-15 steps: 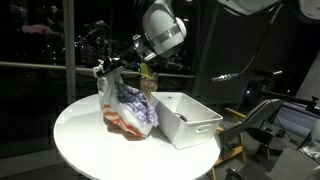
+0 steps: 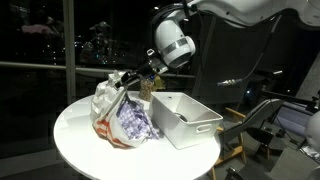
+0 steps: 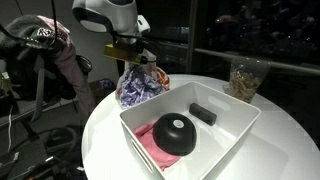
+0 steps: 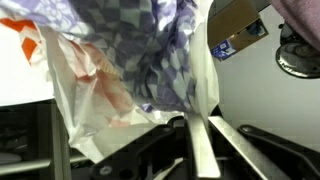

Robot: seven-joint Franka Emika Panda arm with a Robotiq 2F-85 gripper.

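A plastic bag (image 2: 104, 100), white with orange-red markings, stands on the round white table (image 2: 78, 135) with a purple checked cloth (image 2: 134, 120) showing at its side. My gripper (image 2: 124, 77) is at the bag's upper edge. In the wrist view, a thin white strip of the bag (image 4: 203, 85) runs down into my gripper, which looks shut on it. The checked cloth (image 4: 150, 65) fills much of the space in front of the fingers. In exterior view 2 the bag (image 3: 143, 84) stands behind the white box, its lower part hidden.
The open white box (image 3: 226, 148) beside the bag contains a black round lid-like object (image 3: 176, 134), pink cloth (image 3: 147, 141) and a small dark block (image 3: 203, 114). A clear container with brownish contents (image 3: 243, 80) stands behind it. The table's front is clear.
My gripper came right and down toward the box. The bag's upper part has shifted and bulges more to the left; its base stays on the table.
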